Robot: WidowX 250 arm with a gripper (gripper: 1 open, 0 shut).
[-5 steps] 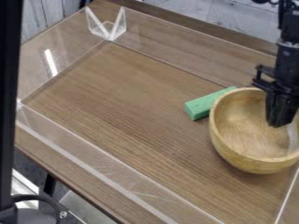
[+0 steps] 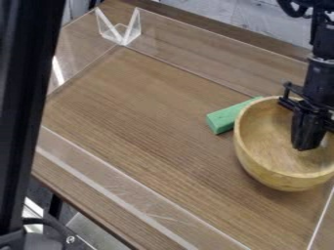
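A large tan bowl (image 2: 268, 166) sits at the right of the table. The black gripper (image 2: 306, 129) is at its rear right, fingertips down inside the rim, shut with nothing visible between its fingers. A green block (image 2: 229, 116) lies just behind and left of the bowl, partly hidden by it.
The wooden table (image 2: 131, 117) is mostly clear in the middle and front. Clear plastic marks its edges, with a clear V-shaped corner piece at the back left. A dark frame runs along the left edge.
The arm has moved a little down and toward the front over the bowl's right part. The bowl and green block look unmoved.
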